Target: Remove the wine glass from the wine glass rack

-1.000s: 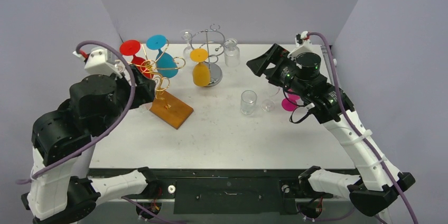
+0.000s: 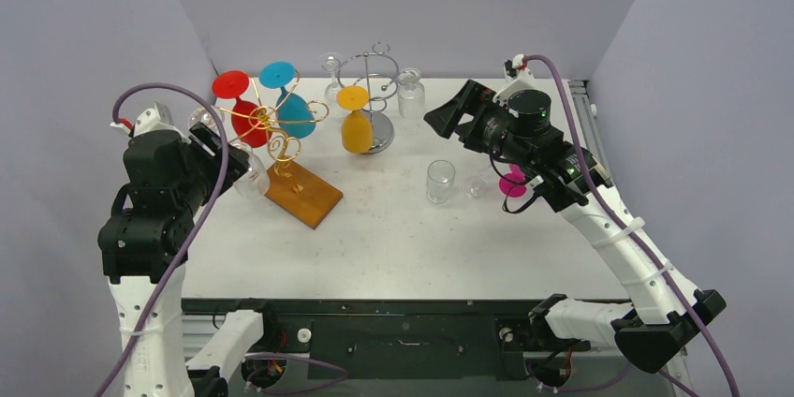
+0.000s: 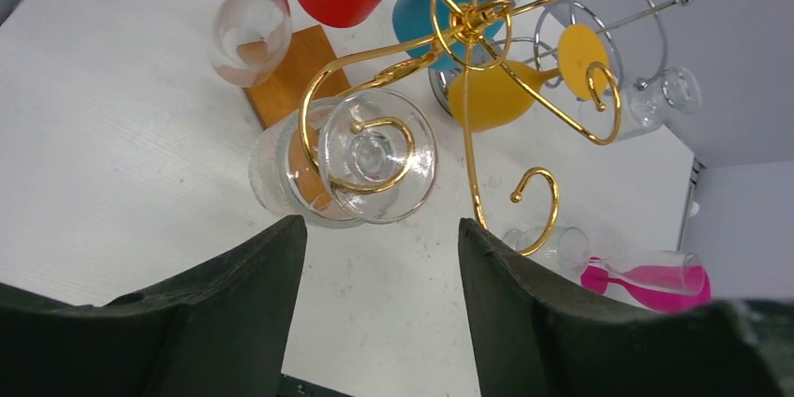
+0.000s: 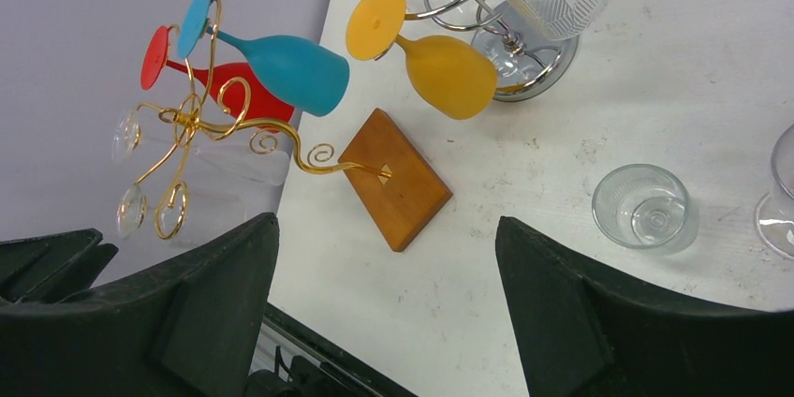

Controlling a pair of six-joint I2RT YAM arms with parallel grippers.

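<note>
A gold wine glass rack [image 3: 465, 26] on a wooden base [image 2: 304, 193] carries red [image 2: 249, 124], blue [image 2: 296, 116] and clear glasses [image 3: 374, 158]. My left gripper [image 2: 225, 149] hangs at its left side; in the left wrist view its fingers stand open below a clear glass hanging on a gold hook, nothing between them. A silver rack [image 2: 380, 139] behind holds a yellow glass [image 2: 358, 131] and clear glasses. My right gripper [image 2: 448, 111] is open in the air right of that rack, empty.
A clear tumbler [image 2: 440, 182], a clear wine glass [image 2: 475, 186] and a pink glass [image 2: 513, 183] stand at the table's right, partly below my right arm. The table's front middle [image 2: 403, 257] is free. Walls close in on the sides and back.
The left gripper has moved down and left, turning, and uncovers more of the clear glass at the gold rack. The right arm shifted slightly left.
</note>
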